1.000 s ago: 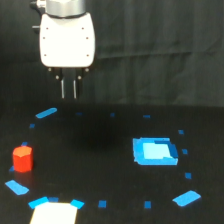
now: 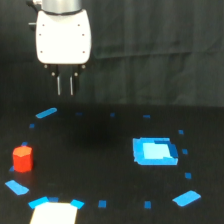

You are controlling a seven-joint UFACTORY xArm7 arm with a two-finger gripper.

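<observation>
My white gripper (image 2: 64,85) hangs high at the upper left, well above the dark table. Its two thin fingers point down with a gap between them, and nothing shows in that gap. A small red block (image 2: 22,159) rests on the table at the left, below and to the left of the gripper. Right of centre lies a pale blue square (image 2: 156,151) bordered by darker blue tape (image 2: 141,146). A white patch (image 2: 54,214), cut off by the bottom edge of the view, has blue tape beside it.
Strips of blue tape, such as one at the left (image 2: 46,113) and one at the right (image 2: 186,198), and small blue marks are scattered over the black table (image 2: 110,170). Its middle is clear. A dark curtain (image 2: 150,50) closes off the back.
My gripper has shifted slightly left and a little up in the view. The red block, pale blue square, white patch and tape have stayed where they were.
</observation>
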